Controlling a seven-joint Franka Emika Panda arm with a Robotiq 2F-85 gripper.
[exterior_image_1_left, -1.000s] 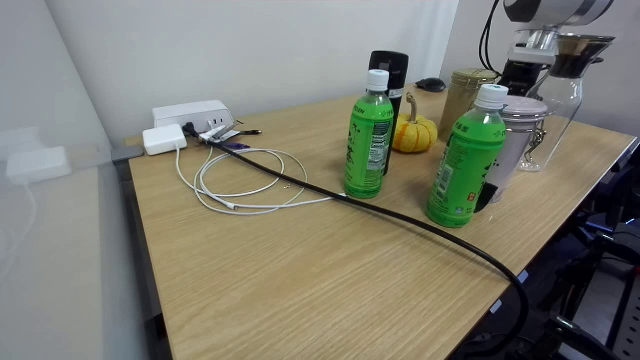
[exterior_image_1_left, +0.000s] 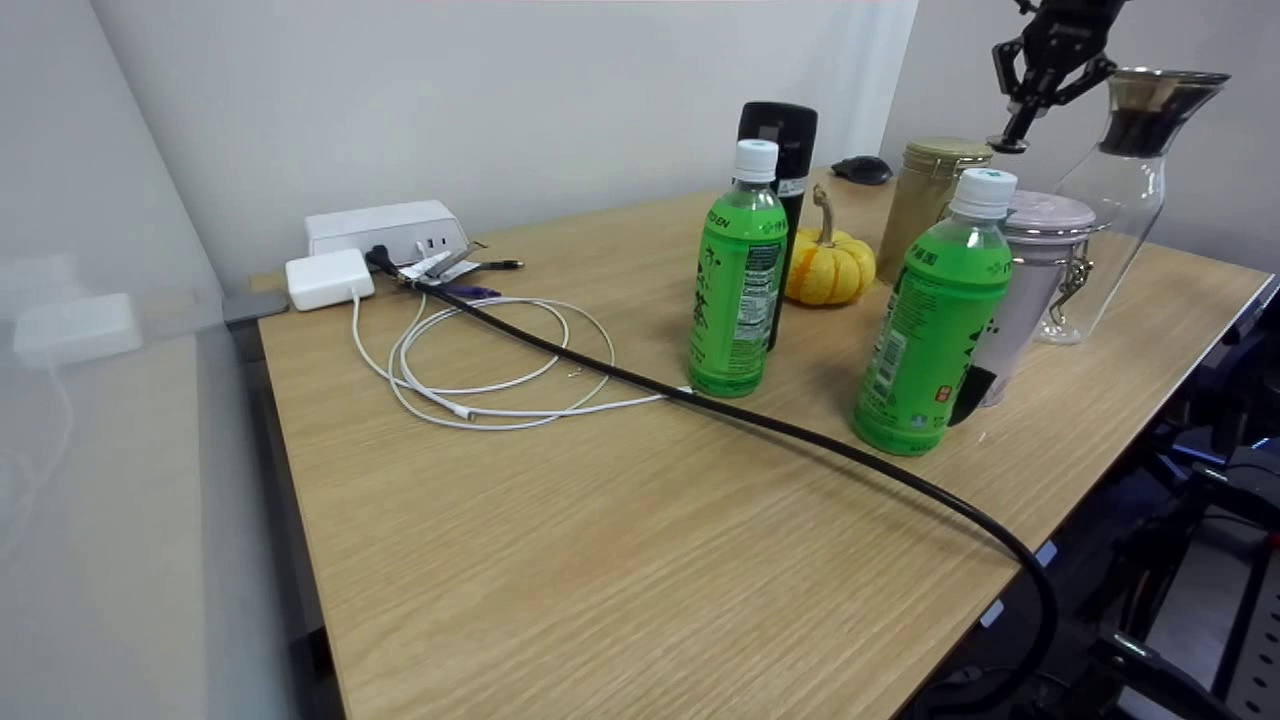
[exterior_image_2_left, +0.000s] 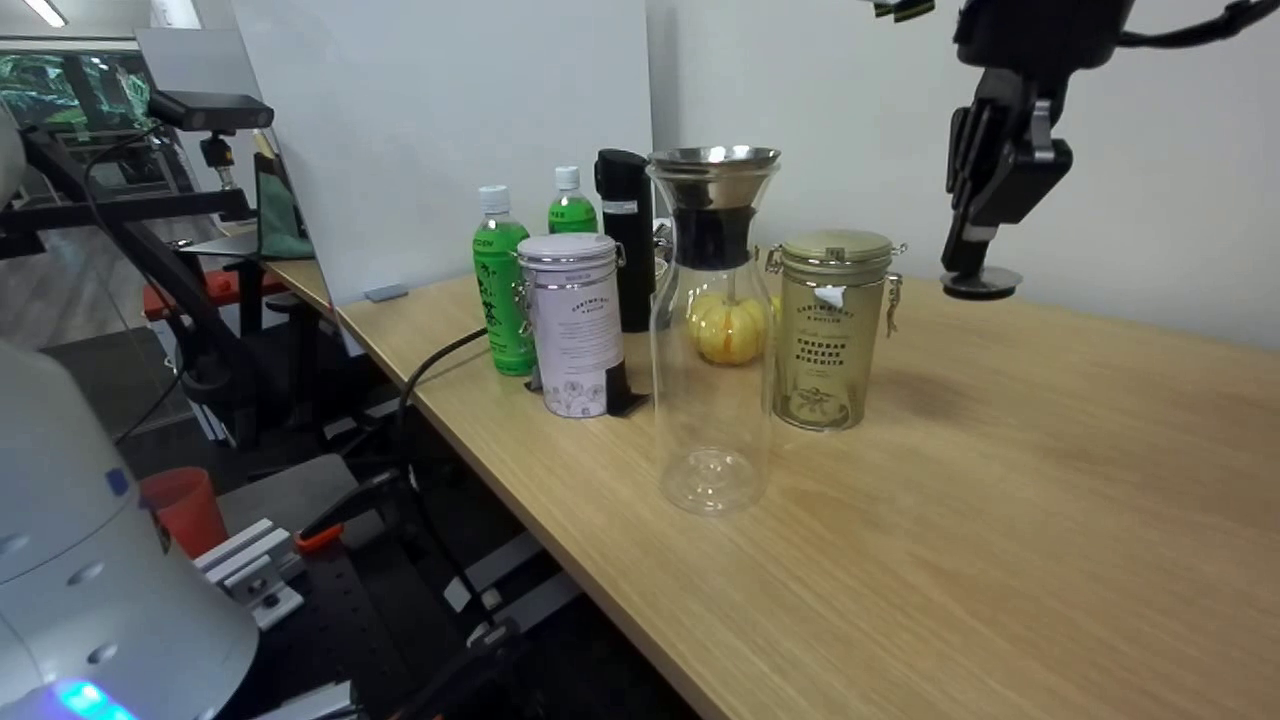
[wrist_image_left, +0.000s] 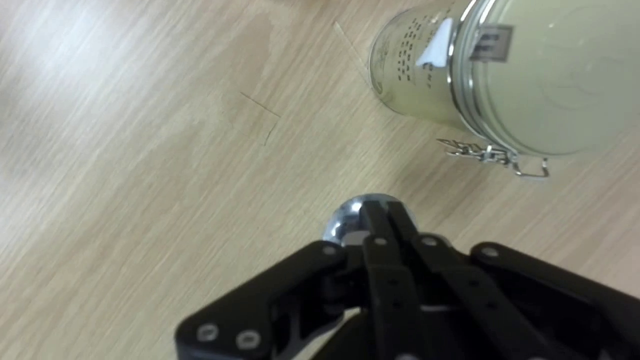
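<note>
My gripper (exterior_image_2_left: 978, 246) hangs above the table at the back right in the second exterior view, shut on a small round metal piece (exterior_image_2_left: 981, 284) with a flat, shiny disc at its lower end. In the wrist view the disc (wrist_image_left: 348, 221) shows just past the fingertips, partly hidden by them. The tall glass carafe (exterior_image_2_left: 713, 408) stands upright with a metal cone filter (exterior_image_2_left: 716, 180) in its neck. Beside it is the yellow-green lidded canister (exterior_image_2_left: 823, 336); the gripper is to its right and clear of it in that view.
A pale lilac canister (exterior_image_2_left: 578, 324), two green bottles (exterior_image_1_left: 734, 288), a black flask (exterior_image_2_left: 626, 240) and a small yellow pumpkin (exterior_image_1_left: 830, 269) stand near one another. A black cable (exterior_image_1_left: 768, 420) crosses the table. Right of the yellow-green canister, the table (exterior_image_2_left: 1020, 504) is bare.
The arm has risen from behind the canisters. My gripper now shows high at the upper right with the metal piece in it. The objects on the table have not moved.
</note>
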